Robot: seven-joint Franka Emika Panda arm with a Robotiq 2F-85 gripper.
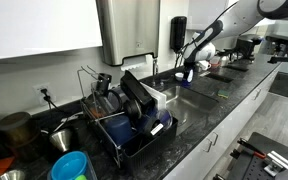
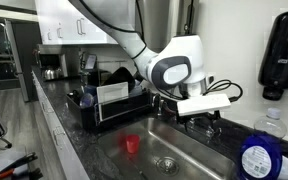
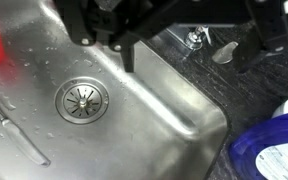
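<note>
My gripper (image 2: 201, 123) hangs open above the far end of the steel sink (image 2: 109, 150), near the faucet (image 3: 194, 38). In the wrist view its dark fingers (image 3: 129, 55) stand wide apart at the top, with nothing between them. A red cup (image 2: 132, 143) stands in the sink, and its edge shows at the left of the wrist view. A knife (image 3: 22, 135) lies on the sink floor beside the drain (image 3: 82, 100). On the counter right of the gripper is a clear bottle of blue liquid with a white label (image 2: 260, 155).
A dark dish rack (image 1: 144, 145) full of pans and dishes stands beside the sink. Farther along the counter are a teal bowl (image 1: 70, 166) and metal pots (image 1: 20, 130). A black dispenser (image 2: 281, 55) hangs on the wall behind the bottle.
</note>
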